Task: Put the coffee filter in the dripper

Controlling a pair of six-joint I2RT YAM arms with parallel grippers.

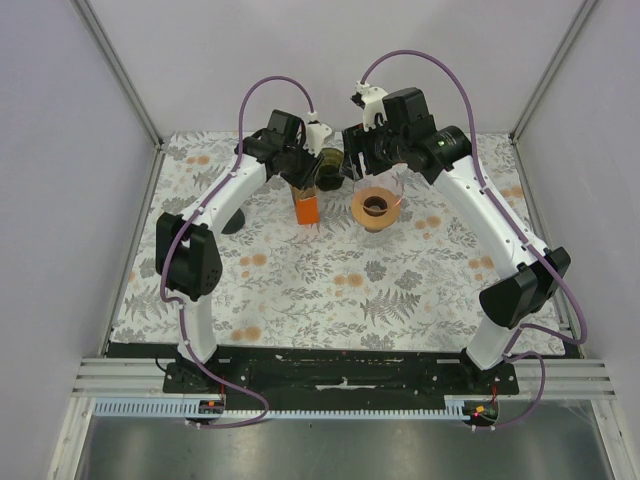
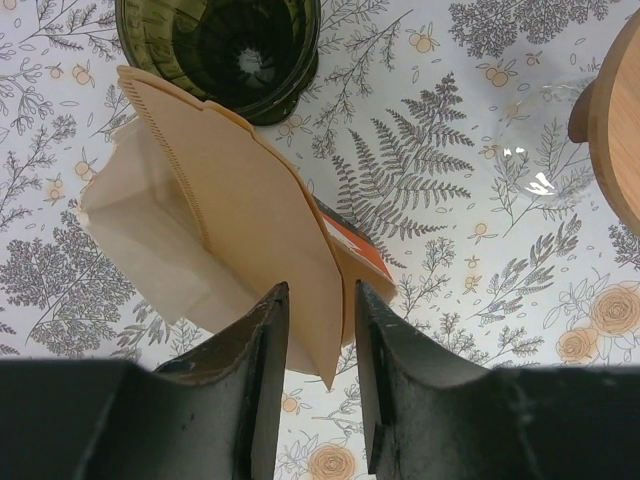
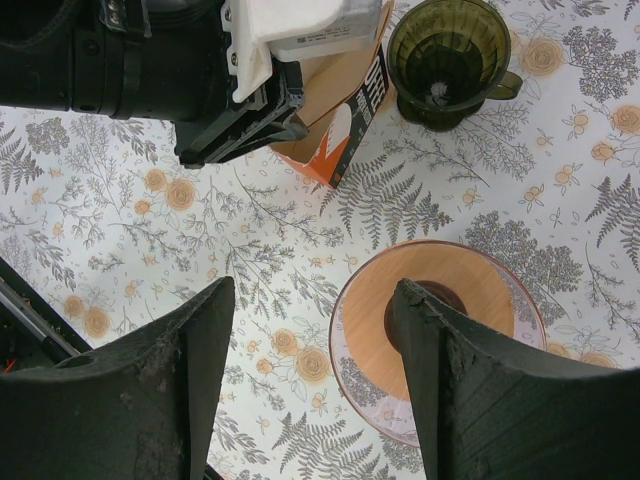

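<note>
Paper coffee filters (image 2: 230,230) stand in an orange box (image 1: 307,210). My left gripper is over them, its fingers a little apart at the edge of one filter; whether they touch it I cannot tell. The wooden dripper (image 1: 376,215) with a clear rim (image 3: 435,330) is to the right of the box. Above the dripper, my right gripper stands open, nothing between its fingers.
A green glass dripper (image 3: 448,60) stands behind the box. A dark object (image 1: 232,222) lies on the left of the patterned table. The front of the table is clear.
</note>
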